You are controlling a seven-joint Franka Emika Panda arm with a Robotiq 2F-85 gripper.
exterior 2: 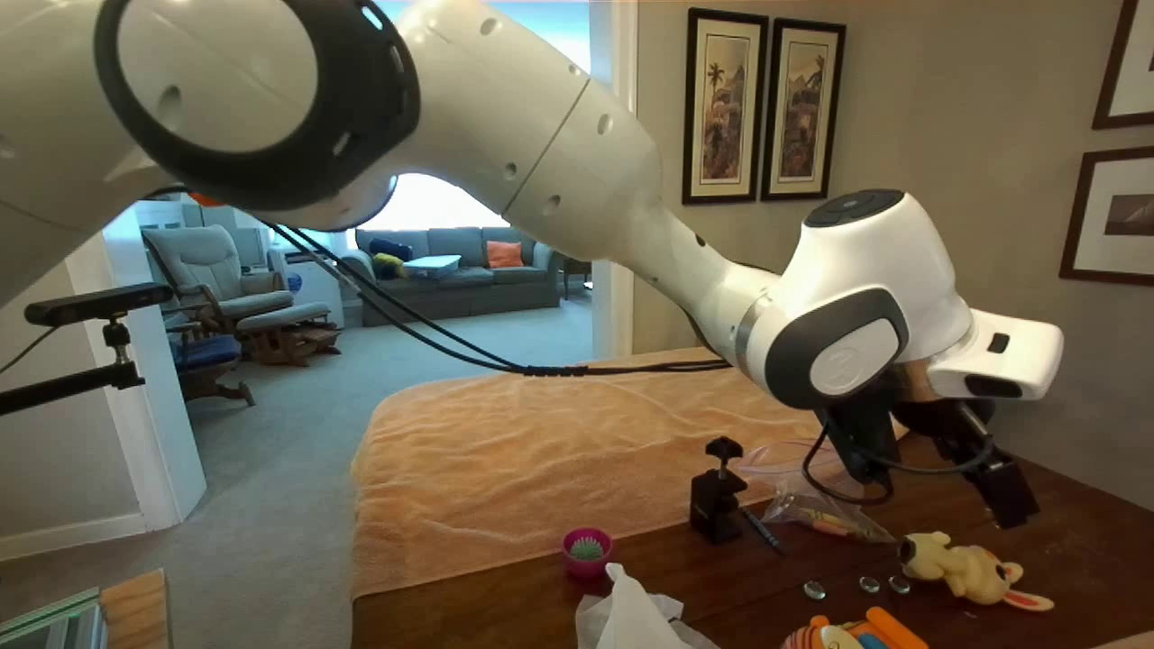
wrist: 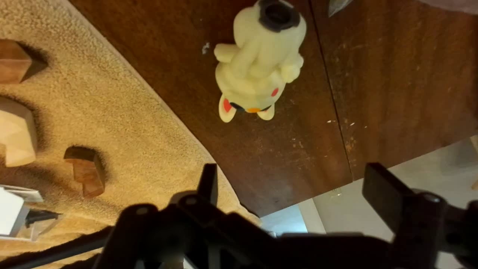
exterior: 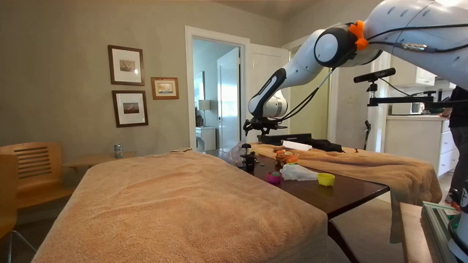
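In the wrist view my gripper is open, its two dark fingers wide apart with nothing between them. A pale yellow rabbit figure point(wrist: 257, 62) with red inner ears lies on the dark wooden table point(wrist: 286, 166), ahead of the fingertips and apart from them. Exterior view 2 shows the same rabbit figure point(exterior 2: 968, 568) on its side, with the gripper point(exterior 2: 941, 492) above and behind it. From exterior view 1 the gripper appears at the far end of the table, above its surface; the rabbit cannot be made out there.
A black clamp point(exterior 2: 715, 503), a clear bag point(exterior 2: 828, 508), a magenta cup point(exterior 2: 585, 552), white tissue point(exterior 2: 633, 617), an orange toy point(exterior 2: 855, 633) and clear glass pieces point(exterior 2: 814, 589) lie around. A yellow cup point(exterior: 325, 179) stands nearer the table end. Wooden blocks point(wrist: 87, 172) rest on the towel.
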